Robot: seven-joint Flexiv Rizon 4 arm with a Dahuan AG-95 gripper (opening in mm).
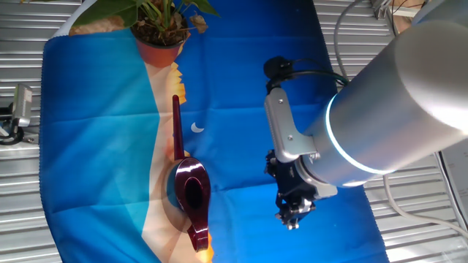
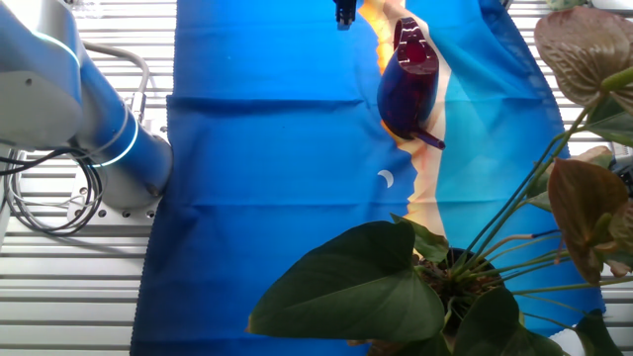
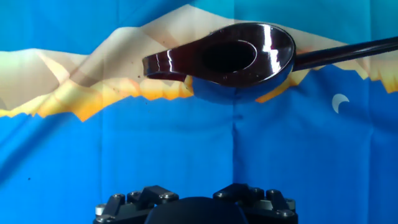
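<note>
A glossy dark red watering can stands on the printed cloth, its long thin spout pointing toward the potted plant. Its looped handle is at the opposite end. The wrist view shows the can at the upper middle, spout to the right. My gripper hangs to the can's right in exterior view 1, clear of it. At the wrist view's bottom edge, the two finger assemblies stand apart, with nothing seen between them. Only a dark tip of the gripper shows in exterior view 2.
A blue cloth with a beach-like pattern and a small white crescent covers the slatted metal table. Broad plant leaves fill the lower right of exterior view 2. Bare cloth lies between my gripper and the can.
</note>
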